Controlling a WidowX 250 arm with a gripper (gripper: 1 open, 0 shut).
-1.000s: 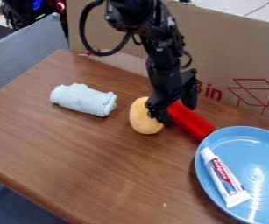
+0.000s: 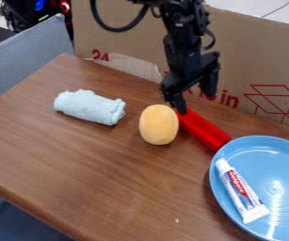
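Note:
My black gripper [image 2: 174,94] hangs open above the back of the table, just behind a yellow oval object [image 2: 158,124] and near the upper end of a red elongated object [image 2: 204,130], which lies diagonally toward the plate. A rolled light-blue cloth [image 2: 90,106] lies to the left. A blue plate [image 2: 280,174] at the right holds a white toothpaste tube [image 2: 240,189].
A cardboard box [image 2: 263,71] stands along the back edge of the table. The wooden table [image 2: 96,174] is clear in the front and left middle. A grey padded surface [image 2: 11,76] borders it on the left.
The objects on the table look unmoved.

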